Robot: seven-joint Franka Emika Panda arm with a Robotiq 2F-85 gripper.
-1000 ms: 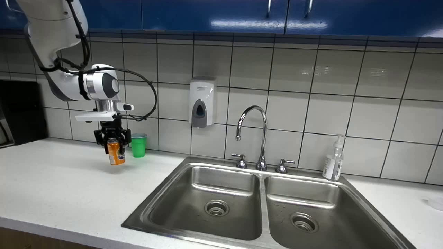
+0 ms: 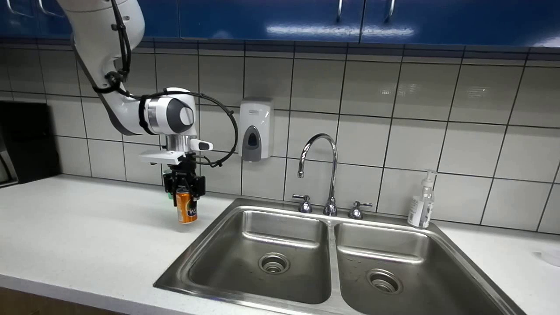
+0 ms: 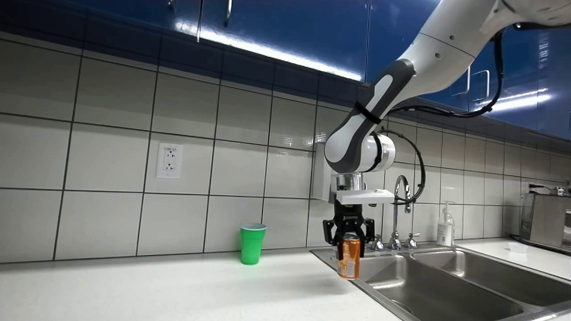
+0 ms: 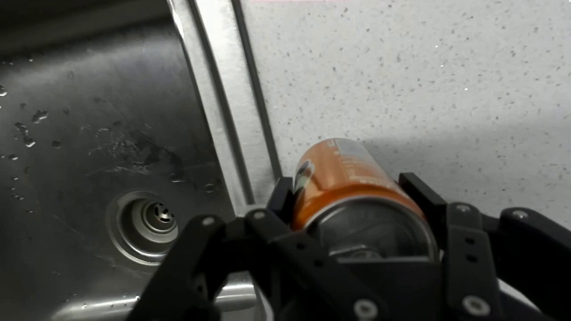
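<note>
An orange soda can (image 2: 187,208) is held upright in my gripper (image 2: 183,195), which is shut on its upper part. In exterior view 2 the can (image 3: 349,262) hangs just above the counter, near the left edge of the sink. The wrist view shows the can (image 4: 348,171) between the two fingers, its metal top facing the camera. A green cup (image 3: 252,245) stands upright on the counter by the wall; in exterior view 1 it is almost fully hidden behind the gripper.
The double-basin steel sink (image 2: 331,262) lies right of the can, both basins empty. Its faucet (image 2: 331,173) rises at the back. A clear pump bottle (image 2: 421,204) stands at the back right rim. The white counter (image 2: 78,225) is bare at the left.
My gripper has carried the can to the right along the counter, toward the sink. It now blocks the green cup in exterior view 1.
</note>
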